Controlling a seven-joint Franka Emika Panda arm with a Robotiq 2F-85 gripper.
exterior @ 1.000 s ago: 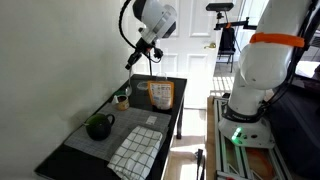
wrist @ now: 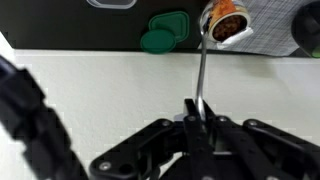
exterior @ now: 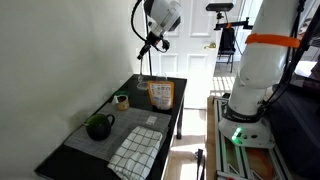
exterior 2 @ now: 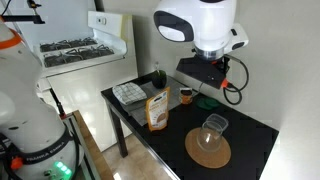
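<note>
My gripper is shut on a long, thin metal utensil (wrist: 203, 65), probably a spoon. In the wrist view the handle runs away from the fingers, and its far end overlaps the left rim of a cup (wrist: 230, 20) with orange-brown contents. Exterior view 1 shows the gripper (exterior: 151, 46) high over the back of the dark counter, with the utensil (exterior: 140, 67) hanging down, right of the cup (exterior: 122, 102) and above its level. In exterior view 2 the cup (exterior 2: 186, 96) stands behind the orange-and-white package. Whether the utensil carries anything cannot be seen.
An orange-and-white package (exterior 2: 157, 110) stands near the counter edge. A clear vessel (exterior 2: 213, 132) rests on a round brown mat (exterior 2: 207, 150). Green lids (wrist: 158, 41) lie near the cup. A dark green pot (exterior: 99, 126) and a checked towel (exterior: 135, 152) occupy the near end.
The arm has moved farther back and to the right in exterior view 1. The hanging utensil has shifted right, away from above the cup.
</note>
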